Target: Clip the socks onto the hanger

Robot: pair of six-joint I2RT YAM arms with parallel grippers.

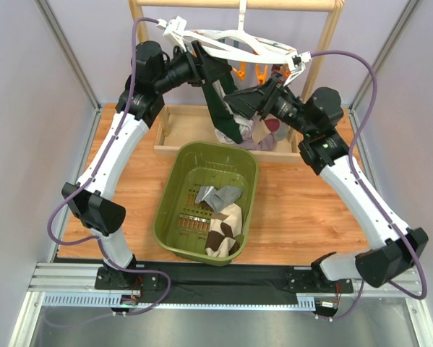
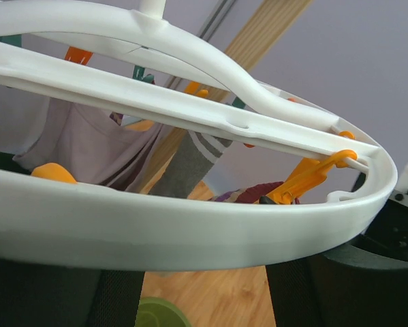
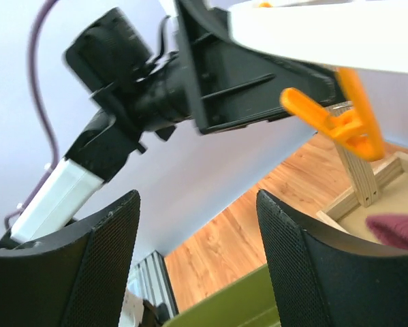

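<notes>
The white round hanger [image 1: 239,36] hangs from the wooden rack, with orange clips [image 1: 261,71] and socks below, including a dark green one [image 1: 220,108]. My left gripper [image 1: 206,65] is at the hanger's left part; in its wrist view the white rim [image 2: 190,231] crosses just above its fingers, whose grip I cannot make out. My right gripper [image 1: 241,103] is open below the hanger's front, with nothing between its fingers; an orange clip [image 3: 336,119] is above it in the right wrist view.
A green bin [image 1: 173,224] holding grey and cream socks [image 1: 223,231] stands on the wooden floor. A wooden tray [image 1: 180,123] lies under the rack. Bare floor flanks the bin.
</notes>
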